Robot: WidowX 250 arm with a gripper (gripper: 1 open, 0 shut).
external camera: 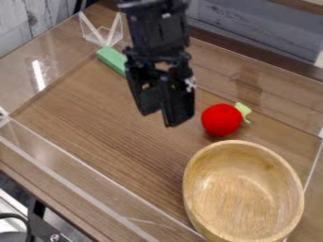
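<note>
My black gripper [161,112] hangs over the middle of the wooden surface, open, just left of a red ball-like object [221,119] with a small green piece behind it. A green block [111,60] lies at the upper left, partly hidden behind my arm. A wide, shallow tan bowl [243,194] sits at the lower right.
A clear plastic piece [102,28] is at the top left. The left and lower-left parts of the wooden board [76,128] are clear. A dark cable shows at the bottom-left corner.
</note>
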